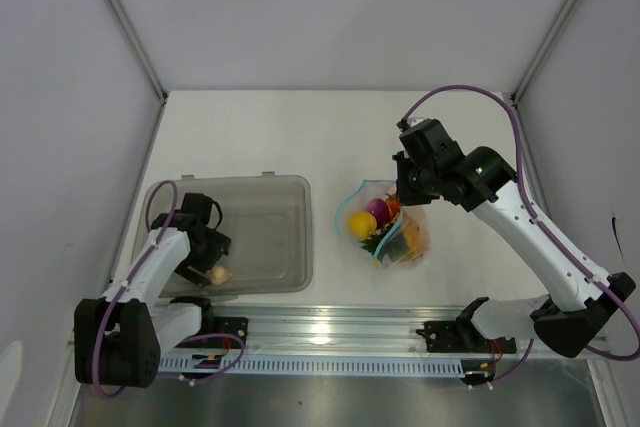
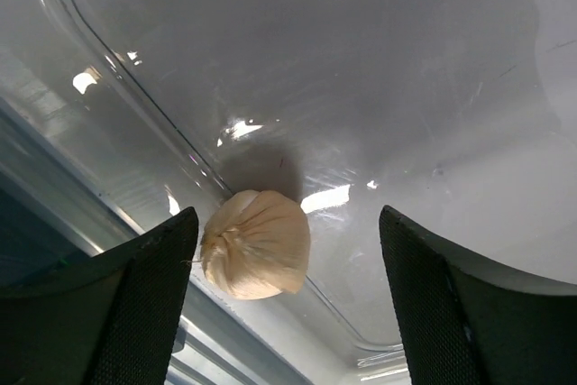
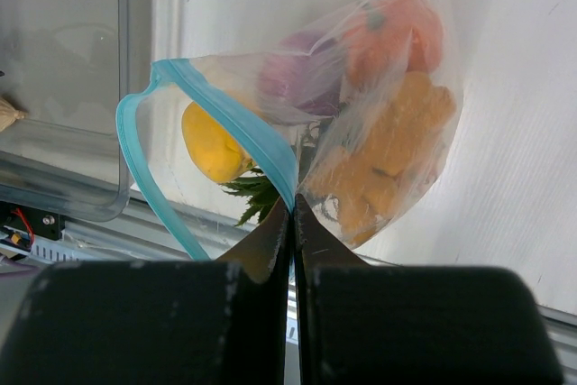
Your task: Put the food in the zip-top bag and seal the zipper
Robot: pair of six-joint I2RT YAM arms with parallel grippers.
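Note:
One pale tan, bulb-like food piece (image 2: pixel 256 245) lies midway along the grey tray's near side, against its wall. Over it is my left gripper (image 1: pixel 213 265), fingers parted; in the left wrist view the piece shows between the fingers, closer to the left one, untouched as far as I can see. The clear zip bag (image 1: pixel 412 244) has a blue zipper (image 3: pixel 212 96) whose mouth gapes toward the tray. Inside are a yellow fruit (image 3: pixel 213 144), a purple item (image 3: pixel 300 78), a red-orange one (image 3: pixel 394 38), green leaves and brown pieces (image 3: pixel 388 164). My right gripper is shut on the zipper edge.
The grey tray (image 1: pixel 270 232) is otherwise bare and has raised walls. White tabletop (image 1: pixel 280 132) lies free behind the tray and bag. A metal rail (image 1: pixel 320 319) runs along the front edge.

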